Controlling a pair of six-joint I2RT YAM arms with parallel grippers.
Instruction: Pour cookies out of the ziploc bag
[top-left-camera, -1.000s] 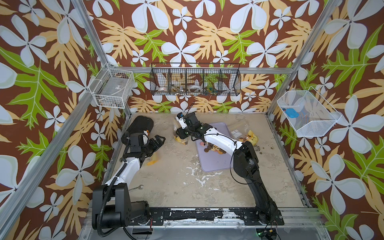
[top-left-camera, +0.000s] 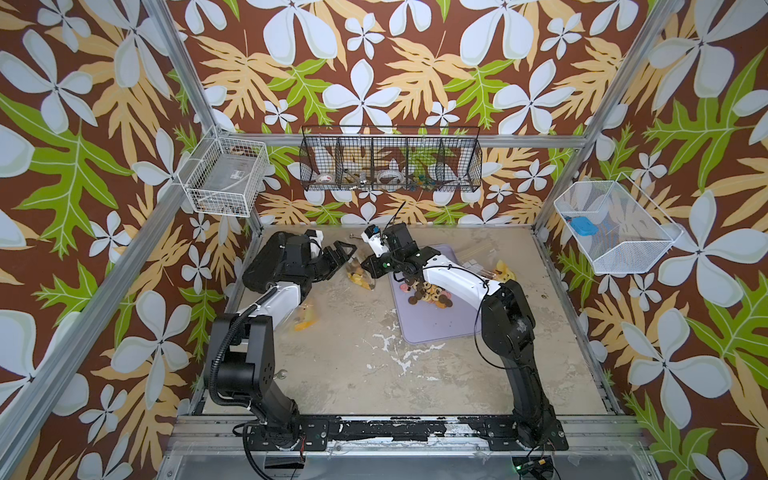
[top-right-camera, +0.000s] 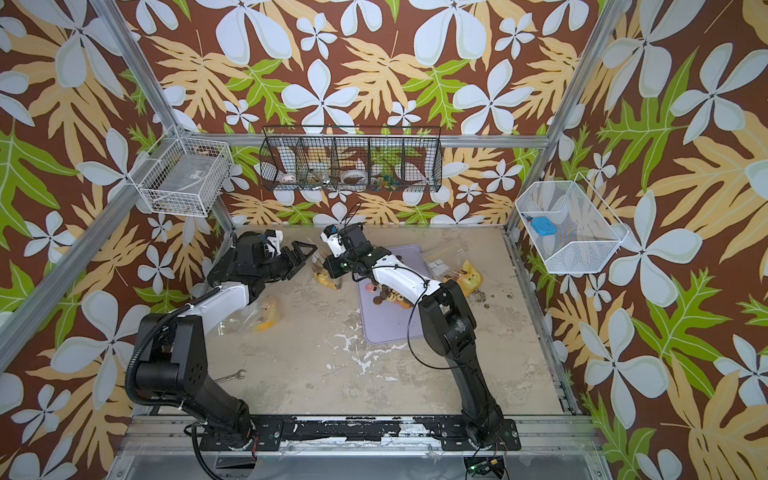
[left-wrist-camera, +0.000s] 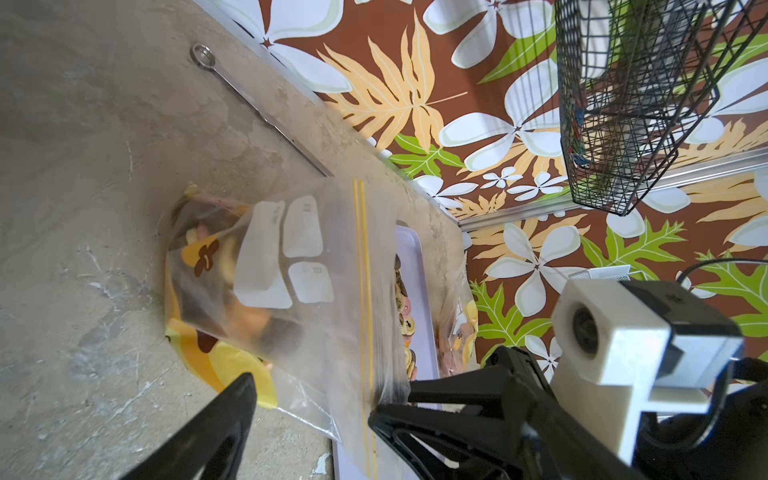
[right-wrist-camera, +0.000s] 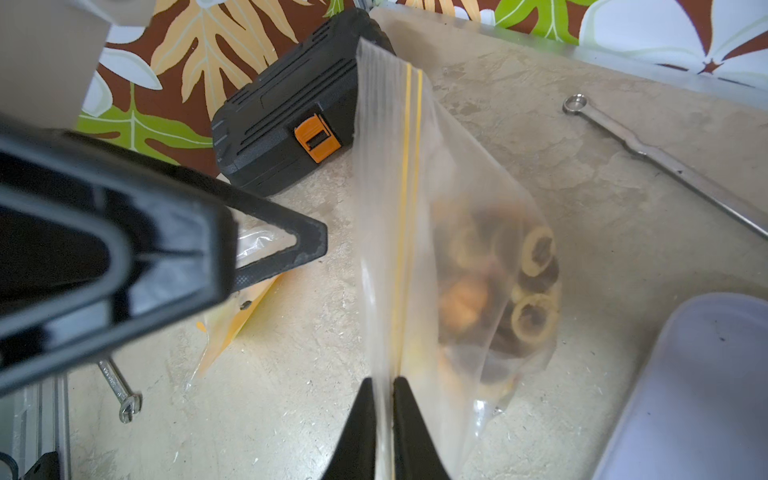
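Observation:
A clear ziploc bag (left-wrist-camera: 308, 240) with a yellow double zip line and ring-shaped and dark cookies inside stands near the back of the table, left of the tray. My right gripper is shut on the bag's edge at the zip end, the thin plastic showing between its fingertips. To the left of the bag, my left gripper (top-left-camera: 345, 253) is open and empty, its fingers close to the bag's top. Several loose cookies (top-left-camera: 432, 296) lie on the lavender tray (top-left-camera: 440, 326), partly hidden under my right arm in the top views.
Another bag (top-right-camera: 264, 312) lies by the left arm, and one with yellow print (top-right-camera: 469, 277) lies right of the tray. A black case (right-wrist-camera: 280, 104) sits at the back left. Wrenches (right-wrist-camera: 672, 164) lie on the table. The front middle is clear.
My left gripper has moved rightward and back, close to the bag. My right gripper has shifted slightly right. The bag remains at about the same spot.

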